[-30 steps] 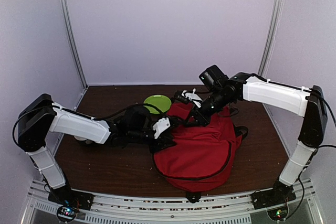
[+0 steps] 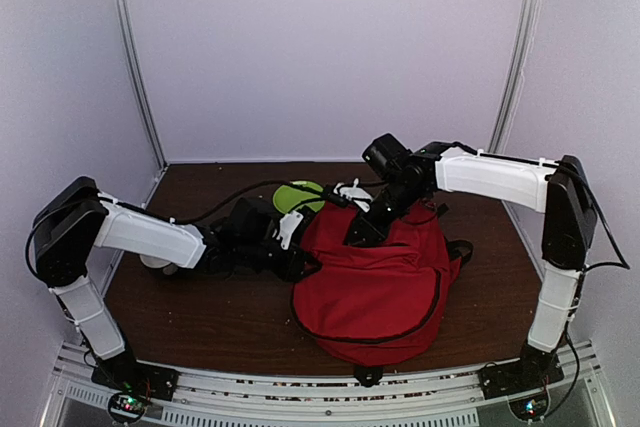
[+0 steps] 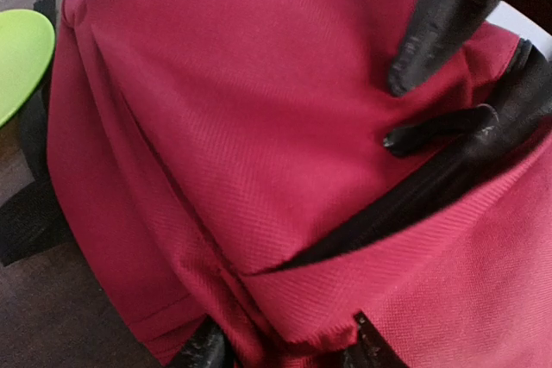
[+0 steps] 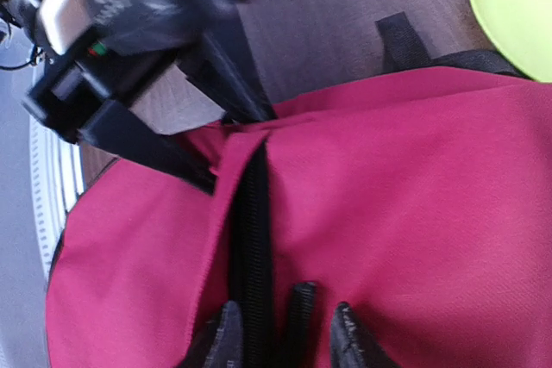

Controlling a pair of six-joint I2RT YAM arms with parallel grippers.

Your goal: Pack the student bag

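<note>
The red student bag [image 2: 372, 292] lies on the table with its dark zipper curving along the lower part. At its left side my left gripper [image 2: 310, 269] is open, its fingers [image 3: 205, 349] apart astride a fold of red cloth at the bag's opening. Over the bag's upper middle, my right gripper [image 2: 362, 237] also stands part open. In the right wrist view a black zipper pull [image 4: 298, 316] and the zipper [image 4: 252, 252] lie between its separated fingers. The bag's inside is hidden.
A green round plate [image 2: 296, 194] sits behind the bag's upper left, partly covered by the left arm's cable. Something pale [image 2: 156, 262] shows beneath the left arm. Black straps [image 2: 460, 250] stick out at the bag's right. Table [image 2: 210, 327] at front left is bare.
My right gripper moved left, dipping lower over the bag. The left gripper drew back left to the bag's edge. The bag has barely moved.
</note>
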